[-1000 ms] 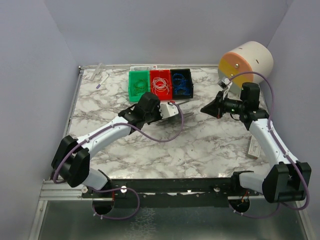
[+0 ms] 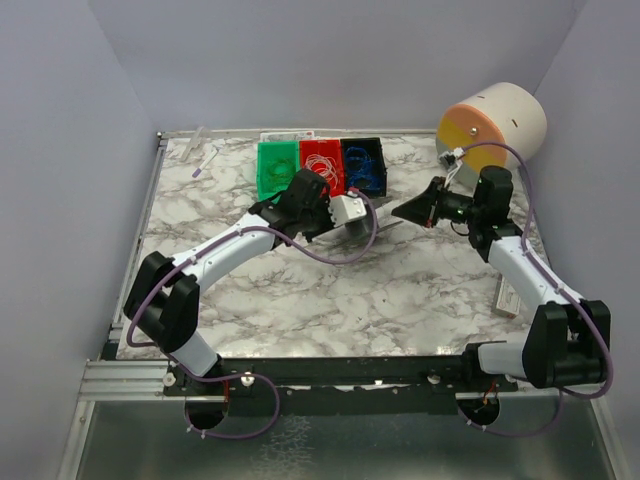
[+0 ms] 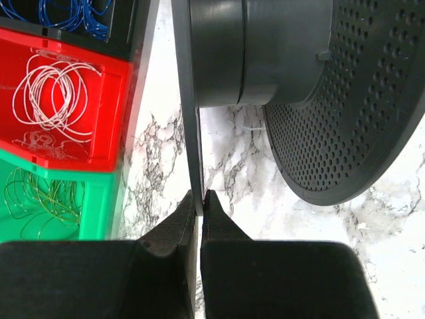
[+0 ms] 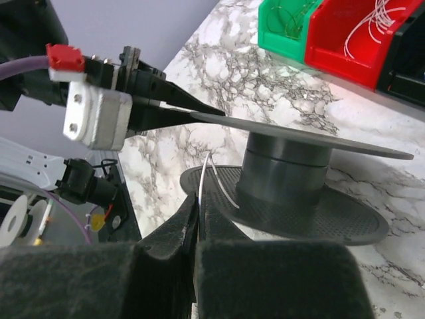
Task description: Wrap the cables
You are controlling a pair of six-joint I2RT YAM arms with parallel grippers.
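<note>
A dark grey spool [image 4: 282,179] with perforated flanges is held up above the marble table by my left gripper, which is shut with one flange's rim between its fingertips. In the right wrist view a pale cable [image 4: 222,186] runs from the spool toward my right gripper, which is shut; the cable meets its fingertips. From above, the spool lies between the two grippers, partly hidden by the left arm.
Behind the spool stand a green bin [image 2: 275,165] with green cable, a red bin [image 2: 320,160] with white cable and a black bin [image 2: 363,160] with blue cable. A large white drum [image 2: 505,115] sits at the back right. The front of the table is clear.
Both arms have shifted over the last second, and the spool's visible angle has changed. The right gripper moved slightly.
</note>
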